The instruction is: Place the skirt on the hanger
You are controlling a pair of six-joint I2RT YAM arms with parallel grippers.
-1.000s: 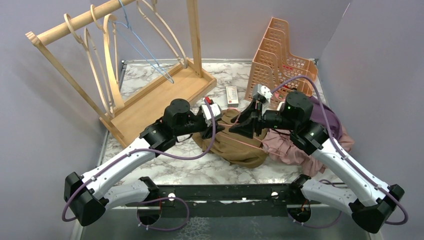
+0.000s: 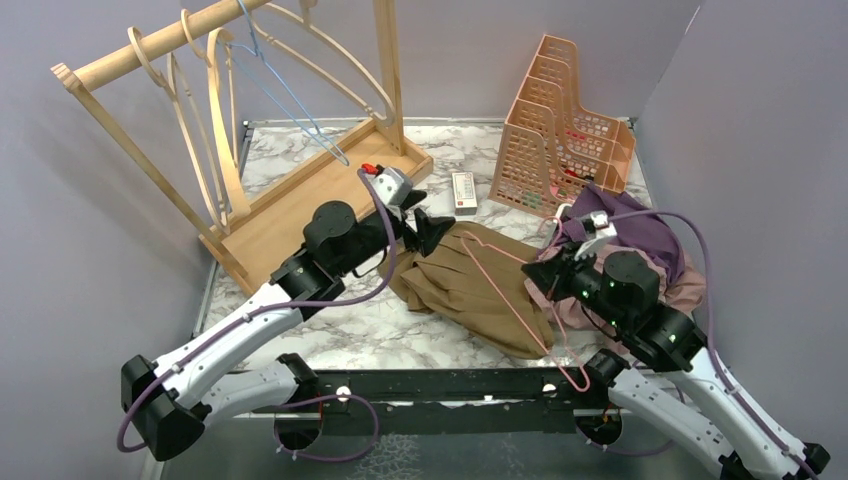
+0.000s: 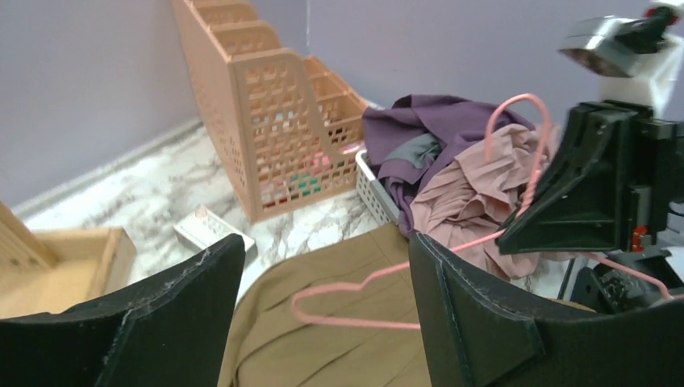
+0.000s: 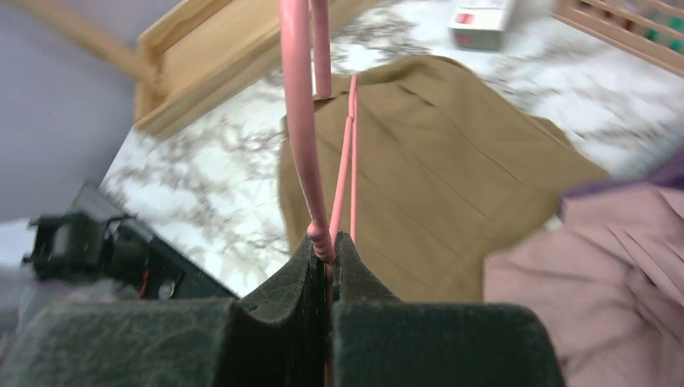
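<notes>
A pink hanger (image 2: 499, 296) is held at its neck by my right gripper (image 2: 545, 275), which is shut on it; its hook rises above the fingertips in the right wrist view. An olive cloth, likely the skirt (image 2: 450, 295), lies flat on the marble table beneath the hanger. My left gripper (image 2: 425, 225) is raised above the cloth's upper left, its fingers (image 3: 476, 322) apart with no object clearly between them; the hanger shows beyond them in the left wrist view.
A wooden rack (image 2: 160, 65) with hangers fills the left. An orange organizer (image 2: 525, 140) stands back right, beside a small white box (image 2: 464, 192). Purple fabric (image 2: 660, 230) and pink fabric (image 2: 680, 290) lie piled at the right.
My right gripper has carried the pink hanger to the right and toward the front. My left gripper has moved back and away from the hanger.
</notes>
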